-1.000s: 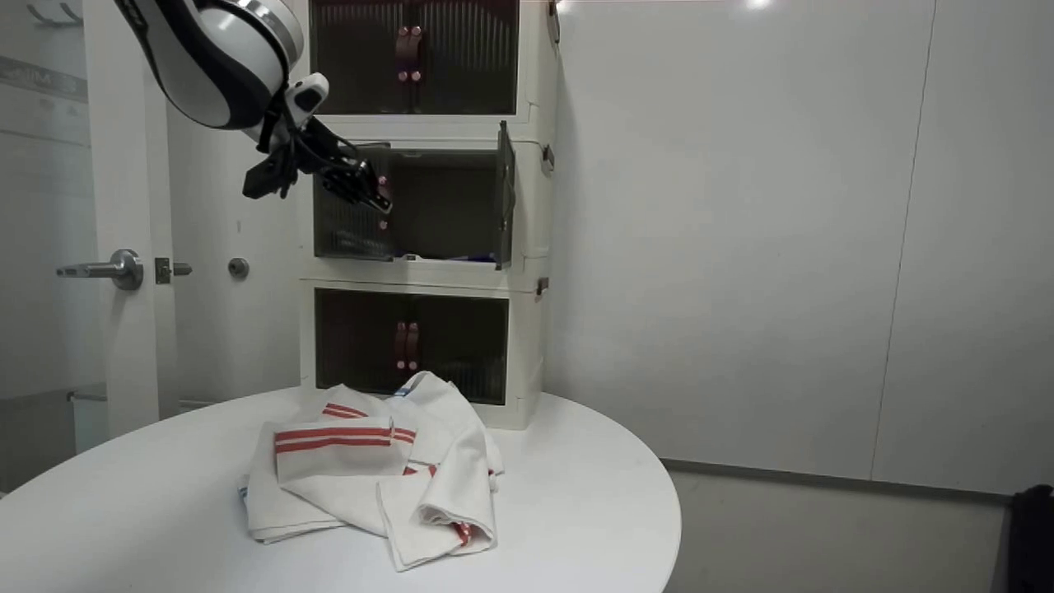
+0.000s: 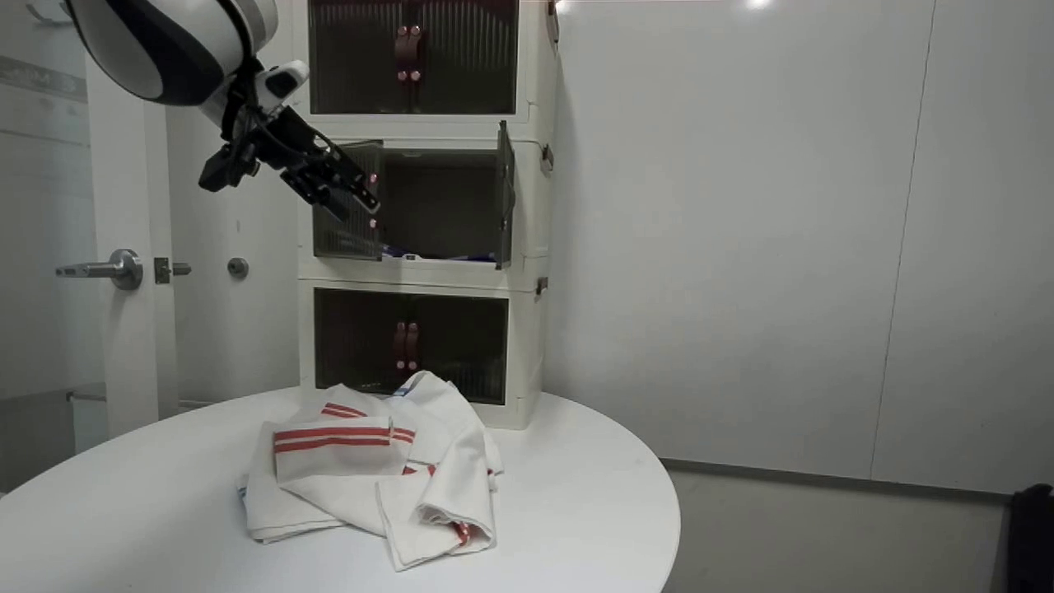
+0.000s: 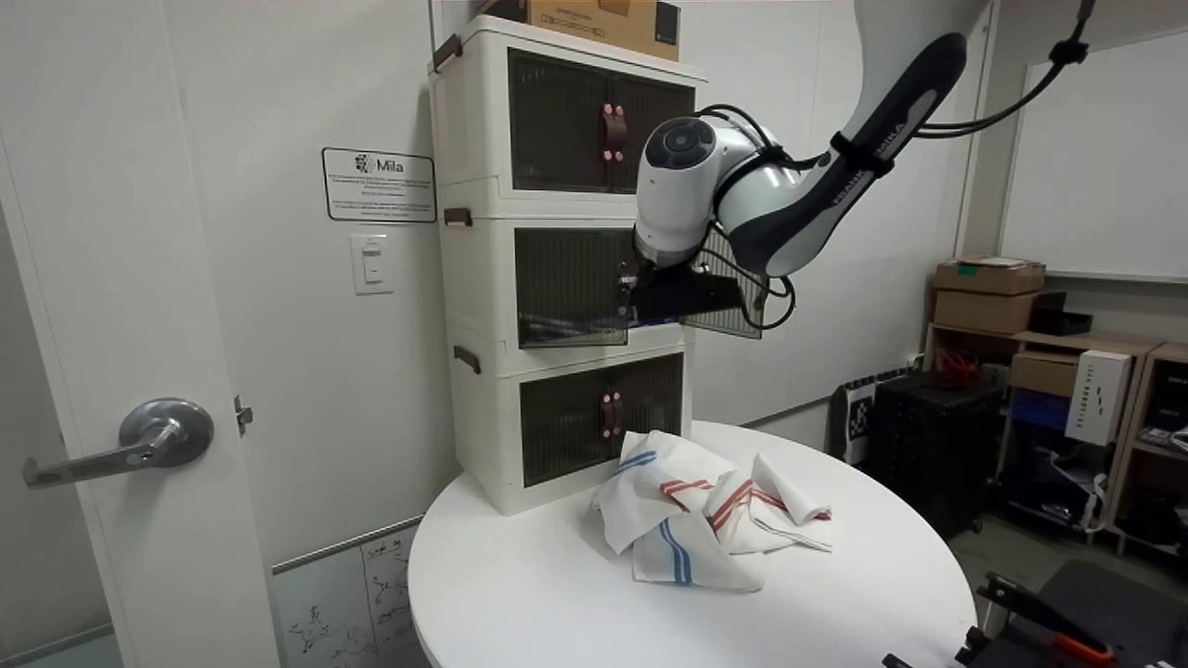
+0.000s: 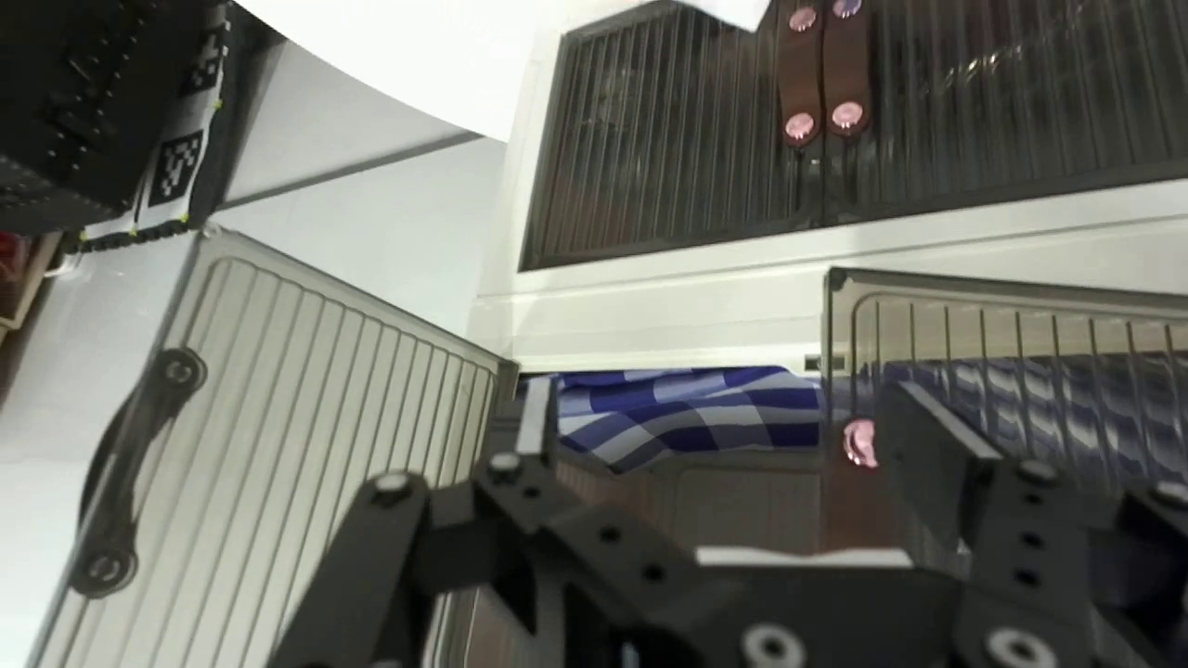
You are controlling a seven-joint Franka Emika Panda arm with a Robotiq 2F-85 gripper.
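My gripper point(image 2: 357, 208) hangs before the middle compartment of the white cabinet point(image 2: 533, 217). In the wrist view its fingers point(image 4: 537, 417) are spread apart with no object held between them. That compartment's left door point(image 2: 346, 222) is partly open, its handle side close to the fingertips; the right door point(image 2: 506, 198) stands wide open. Seen past the fingers, a blue-and-white checked cloth point(image 4: 690, 406) lies inside the compartment along its front edge. Whether a finger touches the left door is unclear. In exterior view 2 the arm hides the fingers.
Crumpled white towels with red and blue stripes point(image 2: 435, 494) lie on the round white table point(image 2: 593, 494) below. Closed compartments with dark doors point(image 2: 459, 59) sit above and below the open one. A cardboard box point(image 3: 601, 22) rests on the cabinet top. Right of the cabinet is clear.
My gripper has shifted left and its fingers look farther apart. The left door's free edge has swung slightly outward to the left, showing more of the blue cloth. The towels are unmoved.
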